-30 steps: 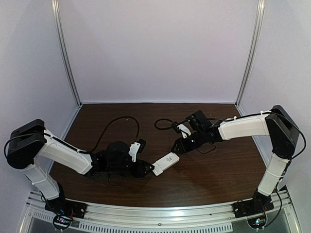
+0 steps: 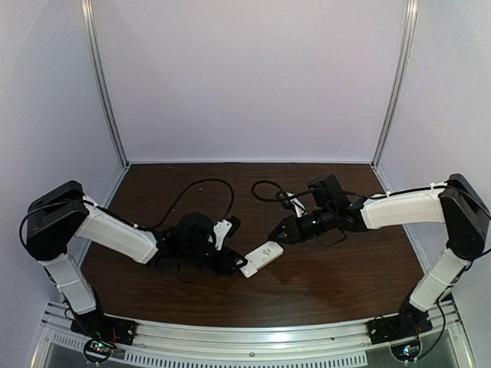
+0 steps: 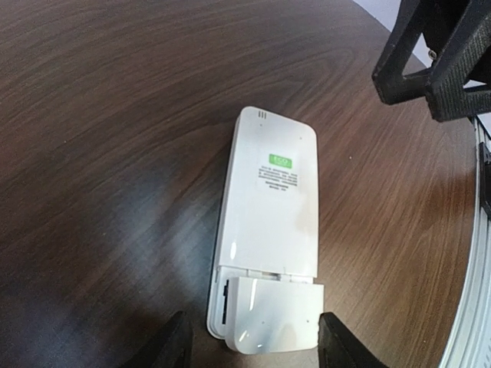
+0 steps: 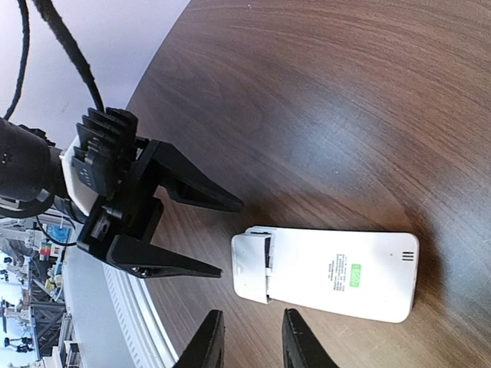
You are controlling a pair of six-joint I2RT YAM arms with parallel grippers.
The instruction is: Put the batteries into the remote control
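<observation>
The white remote lies back-up on the dark table between my grippers, its green ECO label showing. Its battery cover sits askew at the end nearer my left gripper, slightly out from the body with a narrow dark gap along it. That gripper stands open at this cover end. My right gripper hangs beside the remote's long side, its fingers part open with nothing seen between them. I see no batteries in these views.
White walls enclose the wooden table, with a metal rail along the front edge. Cables arch over both arms. The table behind and in front of the remote is clear.
My left gripper has risen and shifted toward the back since a second ago. The right arm has moved slightly right. The remote stays in place.
</observation>
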